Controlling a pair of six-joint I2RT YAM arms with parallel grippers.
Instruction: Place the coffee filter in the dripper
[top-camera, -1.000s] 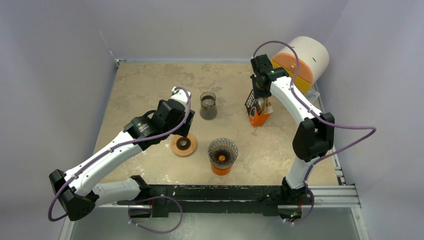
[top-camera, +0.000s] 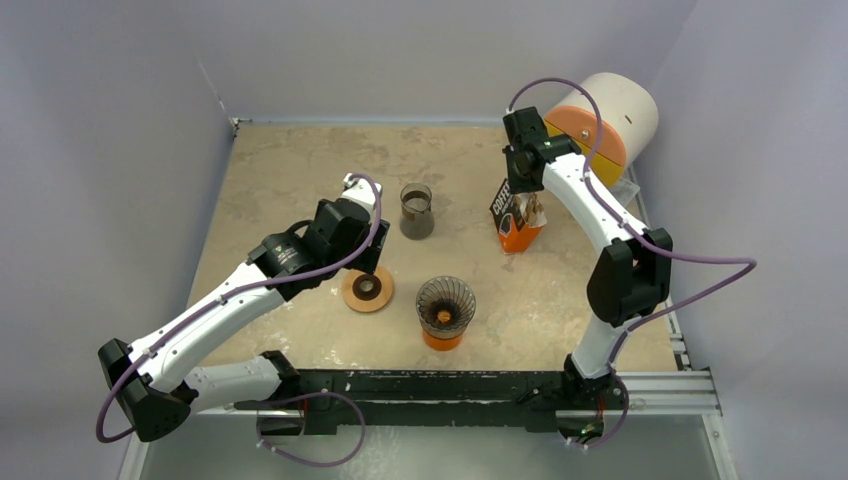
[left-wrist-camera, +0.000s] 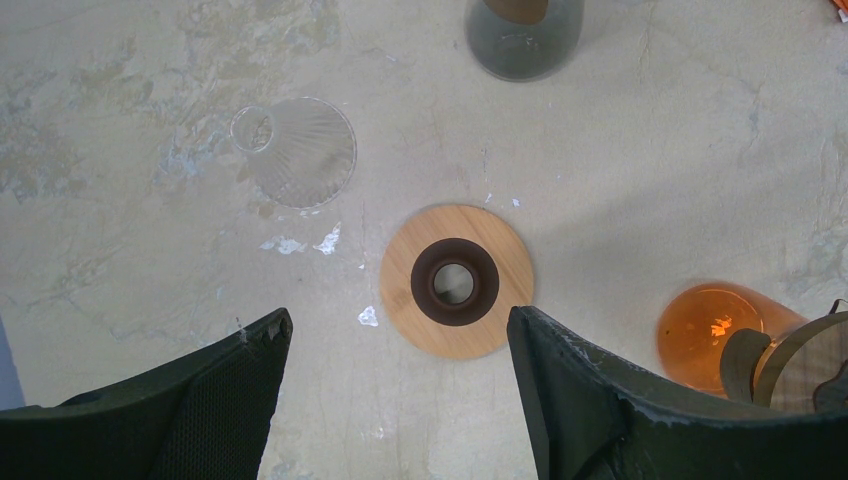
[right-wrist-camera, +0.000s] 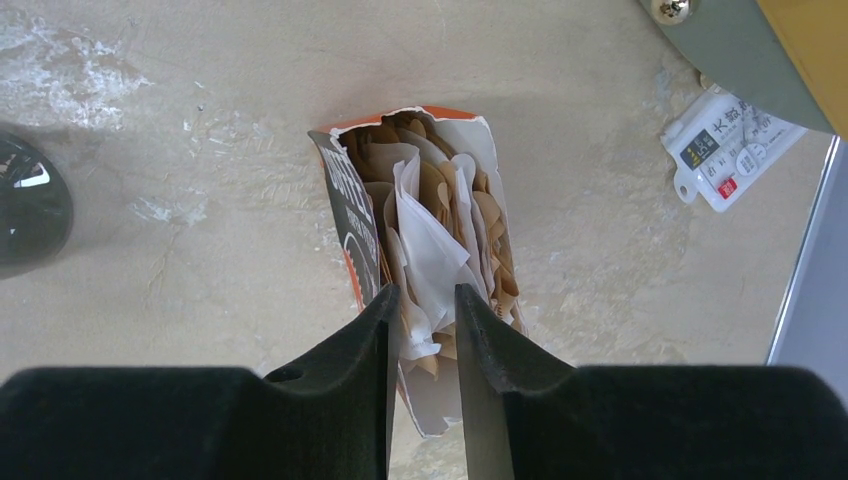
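The dripper (top-camera: 445, 303) stands on its orange base at front centre. The orange and black filter box (top-camera: 515, 235) is at right, packed with white and brown paper filters (right-wrist-camera: 430, 260). My right gripper is over the box, its fingertips apart, with filters visible between and below them; whether they touch the paper is unclear. My left gripper hangs open above the table at left, nothing between its fingers, near a wooden disc with a dark ring (left-wrist-camera: 460, 325).
A glass carafe (top-camera: 417, 215) stands at back centre. A clear ribbed piece (left-wrist-camera: 310, 160) lies left of it in the left wrist view. A white cylinder (top-camera: 625, 115) with yellow base sits at back right, near a small white tag (right-wrist-camera: 720, 150). Walls bound the table.
My right arm has shifted very slightly over the filter box. The left arm and the objects on the table show no visible change.
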